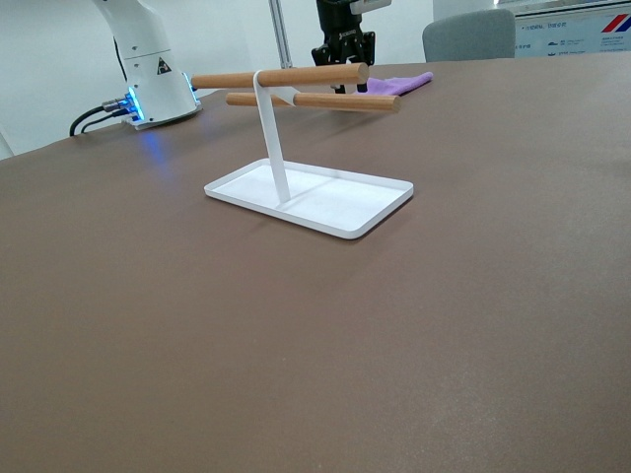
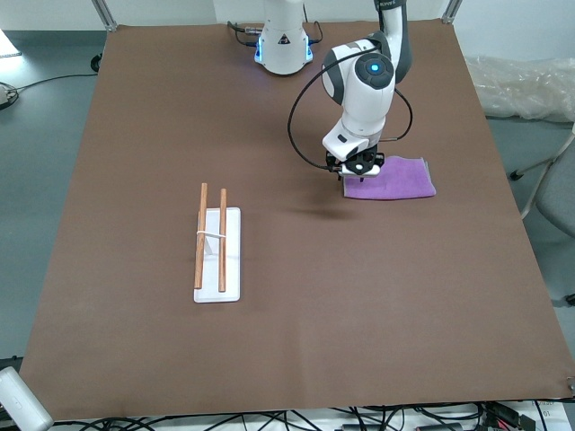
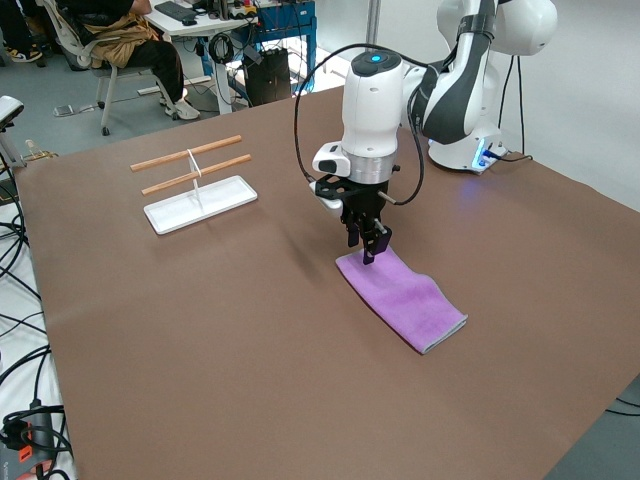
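A folded purple cloth (image 2: 393,183) with grey edging lies flat on the brown table. My black gripper (image 3: 369,250) points down at the near edge of the cloth (image 3: 405,305); whether its fingers are open or shut, or touch the cloth, is unclear. A white tray stand (image 2: 230,274) with two wooden rods (image 1: 311,75) stands apart from the cloth, toward the left in the left camera view, its rods raised on a white post.
The brown table (image 2: 296,332) is mostly clear. The white robot base (image 2: 284,40) sits at the back. Cables run along one table edge, and a grey chair (image 2: 561,193) stands beside the table.
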